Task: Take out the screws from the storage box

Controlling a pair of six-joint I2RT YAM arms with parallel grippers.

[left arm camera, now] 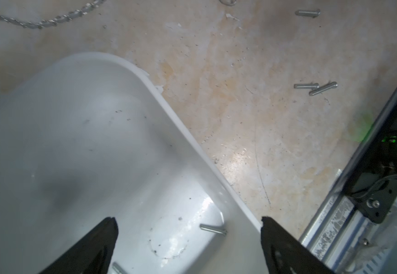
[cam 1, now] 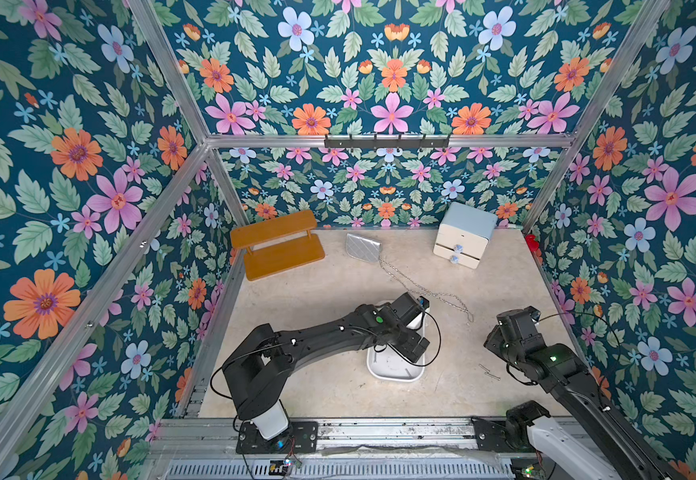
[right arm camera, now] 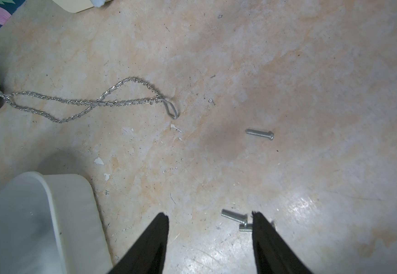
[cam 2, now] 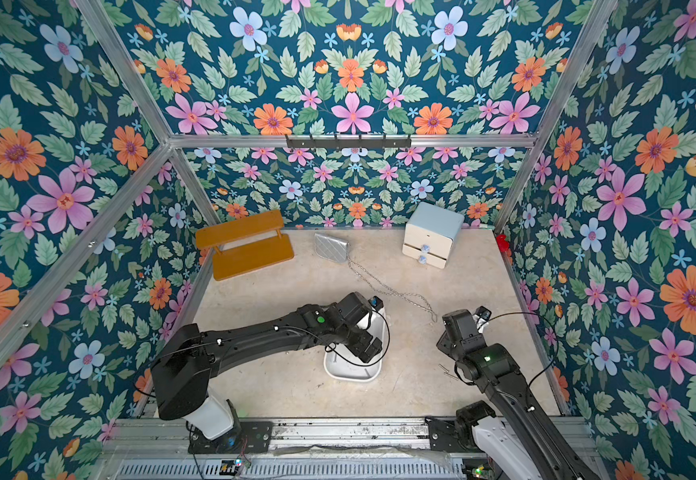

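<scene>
The white storage box (left arm camera: 180,121) stands mid-table, partly covered by my left arm in both top views. In the left wrist view, one silver screw (left arm camera: 213,228) lies on the box floor near a corner, and the end of another screw (left arm camera: 118,268) shows at the bottom edge. My left gripper is open over the box, apart from these screws. Right of the box, two screws touch on the table, one of them the angled screw (left arm camera: 323,88); a single screw (right arm camera: 260,133) lies farther back. My right gripper is open and empty above the table there.
Behind the box, a silver clutch (cam 1: 363,247) trails its chain (cam 1: 424,289) forward. A small drawer cabinet (cam 1: 465,232) stands back right, an orange-brown rack (cam 1: 279,244) back left. Bare table lies between box and right arm.
</scene>
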